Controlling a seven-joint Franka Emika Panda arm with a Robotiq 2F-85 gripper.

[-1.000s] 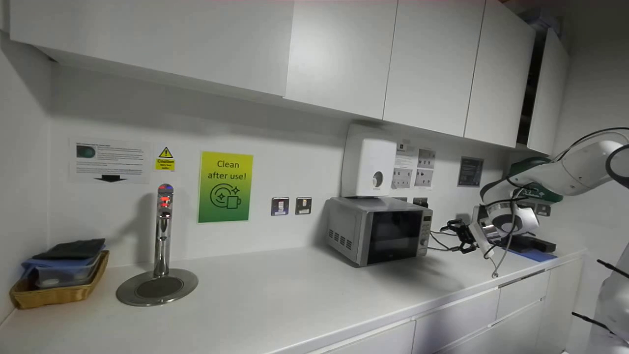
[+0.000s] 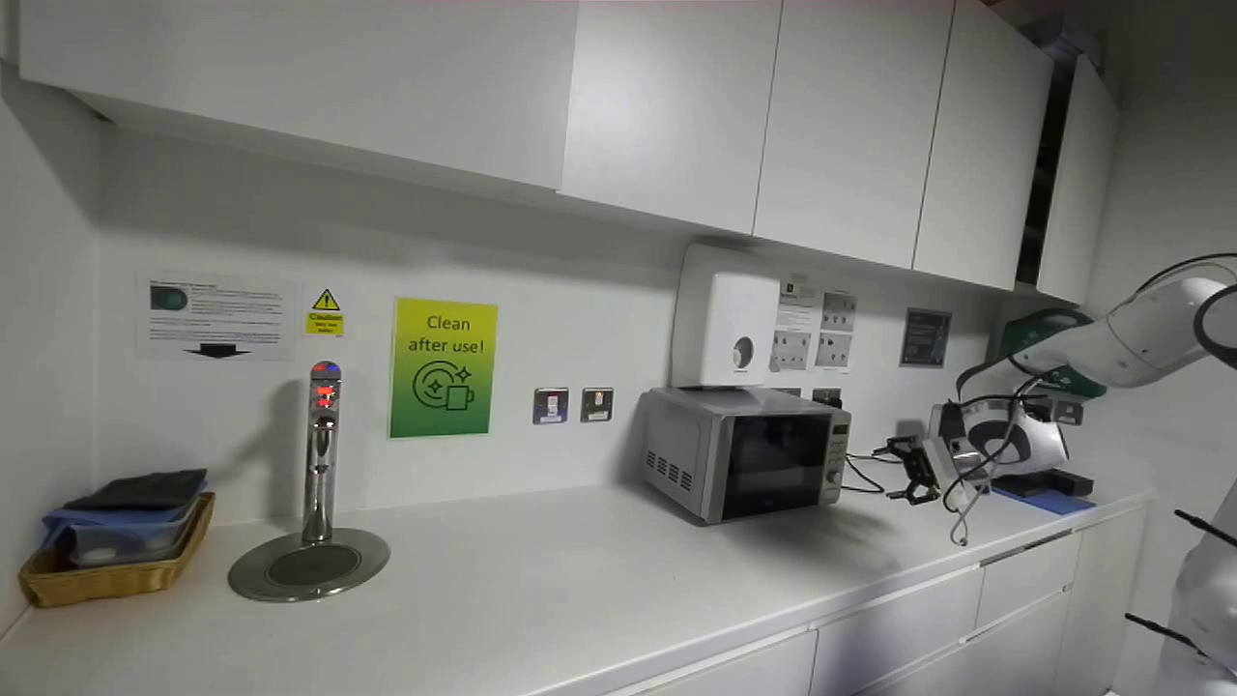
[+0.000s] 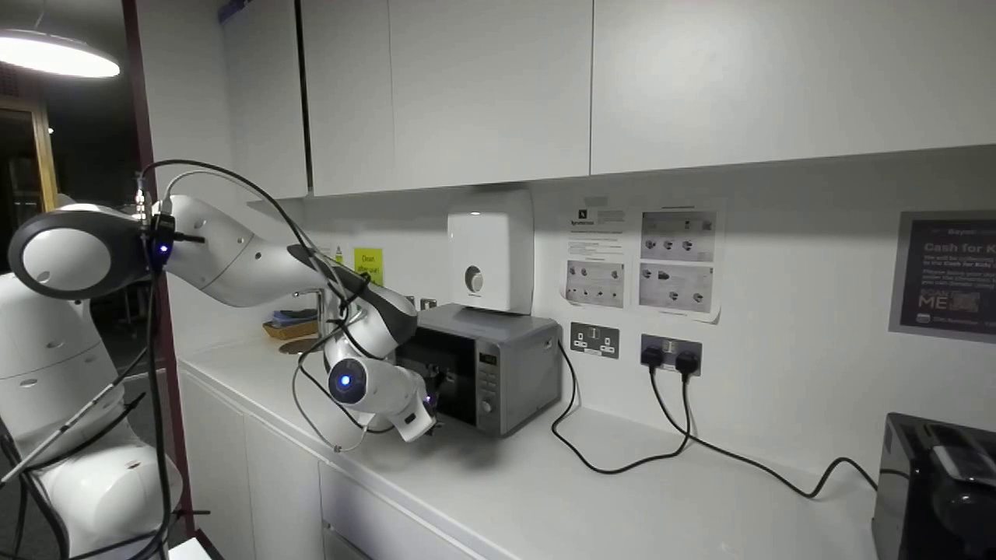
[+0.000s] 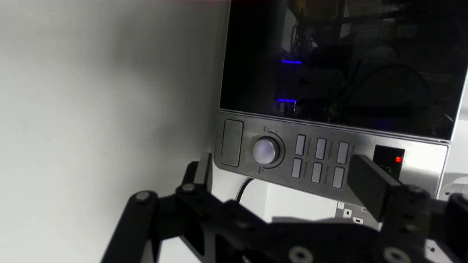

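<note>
A silver microwave [image 2: 742,452] with a dark glass door stands on the counter against the back wall, its door shut. Its control panel fills the middle of the wrist view, with a round knob [image 4: 265,151], several grey buttons and a small display [image 4: 387,160] lit red. My gripper is open, its fingers wide apart and nothing between them. It faces the panel; the knob and buttons appear between the fingertips, with a gap to the microwave front. In the first exterior view the gripper [image 2: 906,474] hangs just right of the microwave, above the counter.
A white dispenser [image 3: 490,252] is above the microwave. Black cables [image 3: 616,470] run from the wall sockets over the counter. A dark appliance [image 3: 934,495] stands at the right end. A chrome tap [image 2: 320,464] and a wicker basket [image 2: 128,580] are at the far left; the counter between is clear.
The wrist and gripper have shifted and tilted slightly, with the cable loop beneath them swinging left. The microwave has not moved.
</note>
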